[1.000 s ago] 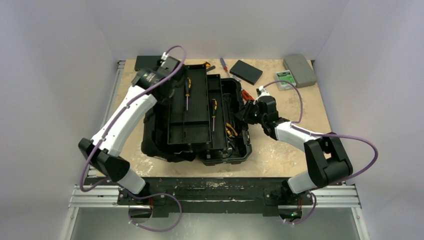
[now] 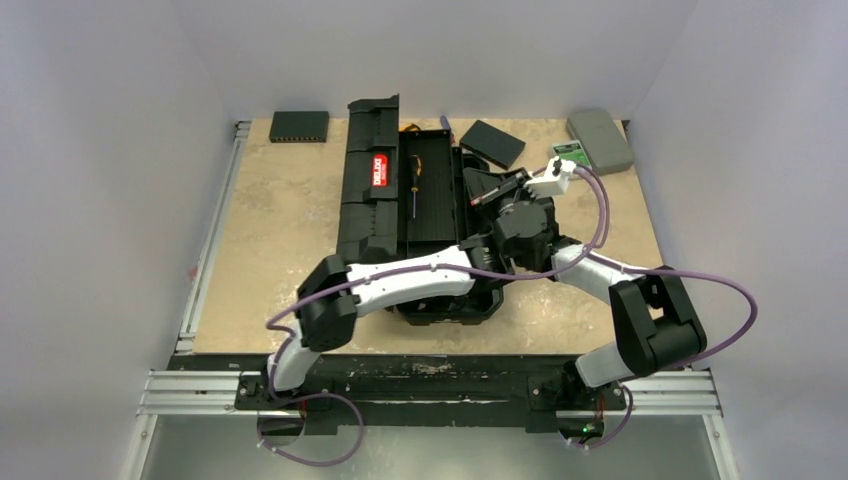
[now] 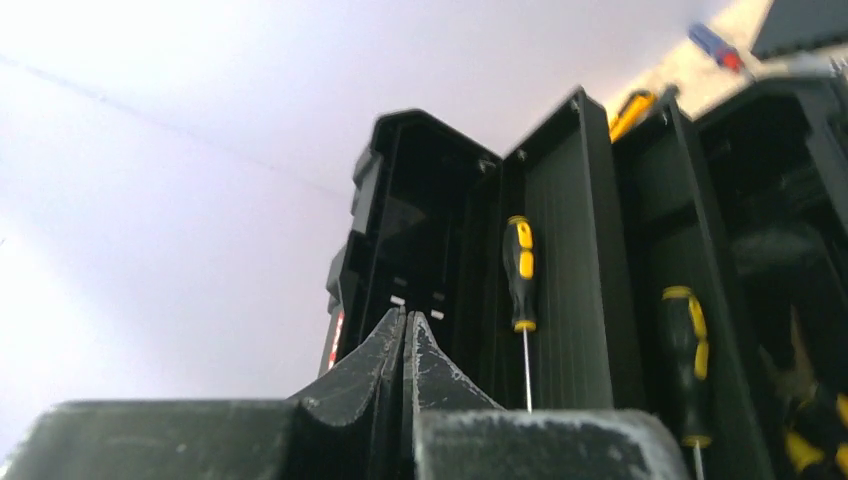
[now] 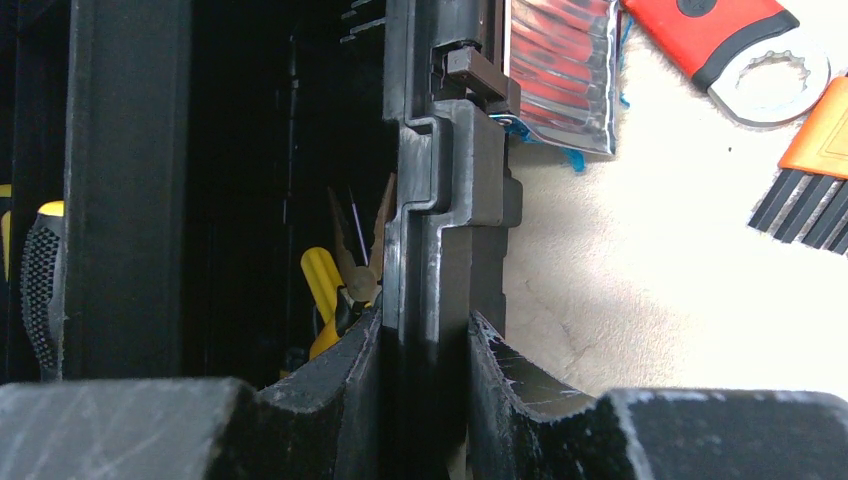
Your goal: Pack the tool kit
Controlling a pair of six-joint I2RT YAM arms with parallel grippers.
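The black toolbox has its lid raised but not closed, the red label facing up in the top view. One yellow-black screwdriver lies in the upper tray, a second screwdriver in the tray beside it. Pliers with yellow handles rest in the box's deep part. My left gripper is shut, nothing showing between its fingers, above the trays. Shut on the box's right side wall, my right gripper has a finger on either side; the left arm hides much of it from above.
Outside the box's right wall lie a red-handled tool, an orange tool with dark prongs and a clear pack. A black flat box and grey case stand behind. Table left of the lid is clear except for a black box at the back.
My left arm has swung right across the toolbox, its forearm now over the box's front. The lid has come upright from the left, and the trays have shifted right. The right arm is nearly still.
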